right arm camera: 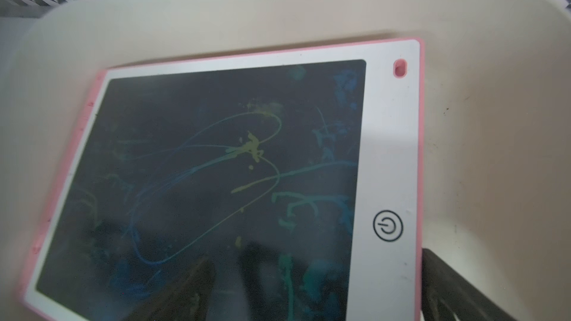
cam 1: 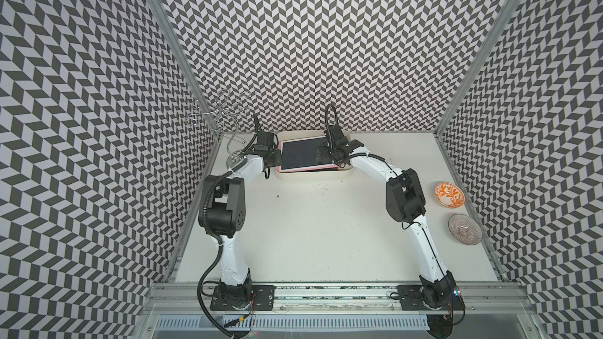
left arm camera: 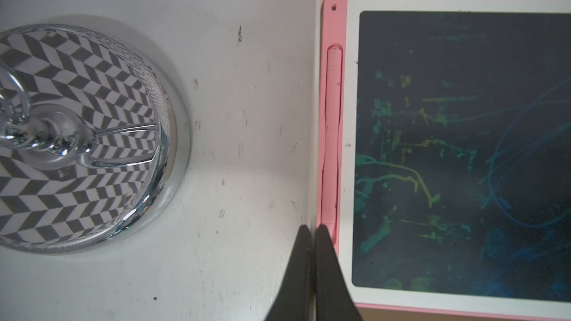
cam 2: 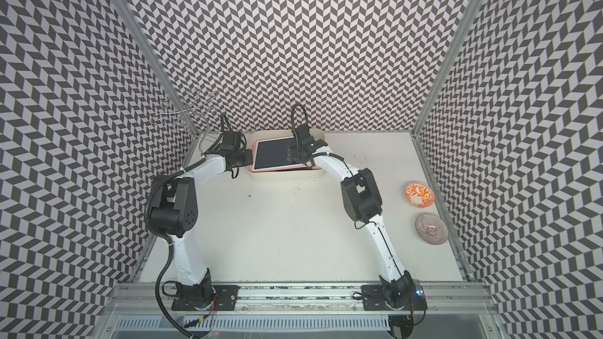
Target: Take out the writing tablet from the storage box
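Observation:
A pink-edged writing tablet [right arm camera: 238, 172] with a dark, scribbled screen lies in the cream storage box [right arm camera: 487, 142]. Its right end looks slightly tilted up in the top left view. My left gripper is shut at the box's left wall, whose thin rim [left arm camera: 317, 142] runs between its fingertips, beside the tablet's pink pen slot. Over the tablet's right part, my right gripper stands open. One of its fingers [right arm camera: 443, 282] is just past the tablet's right edge, and the other finger [right arm camera: 184, 291] is over the screen; contact cannot be judged.
A chrome wire stand [left arm camera: 119, 226] is on the table left of the box. Against the right side sit an orange patterned bowl [cam 1: 449, 194] and a purple-grey bowl [cam 1: 464, 229]. The table's middle is clear.

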